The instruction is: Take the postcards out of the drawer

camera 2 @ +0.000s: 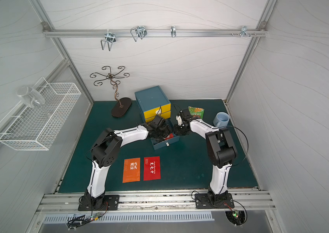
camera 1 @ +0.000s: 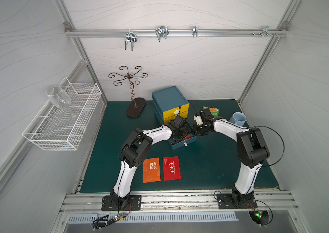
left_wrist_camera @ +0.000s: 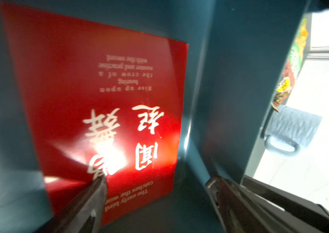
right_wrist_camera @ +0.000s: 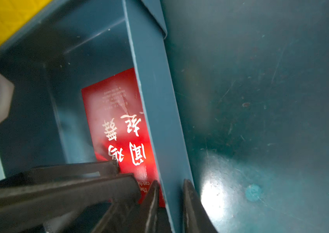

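Observation:
A red postcard (left_wrist_camera: 67, 77) lies in the pulled-out blue drawer (camera 1: 178, 145) of the cabinet (camera 1: 168, 97). My left gripper reaches into the drawer over that card, open, nothing between its fingers. My right gripper straddles the drawer's right wall (right_wrist_camera: 150, 89), a finger on either side; whether it presses on it is unclear. An orange postcard (camera 1: 151, 170) and another red postcard (camera 1: 171, 168) lie on the table in front of the drawer.
A green packet (camera 2: 196, 111) and a mug (camera 2: 220, 119) stand back right. A metal stand (camera 1: 135, 107) is back left, a wire basket (camera 1: 47, 143) hangs on the left wall. The table's front right is clear.

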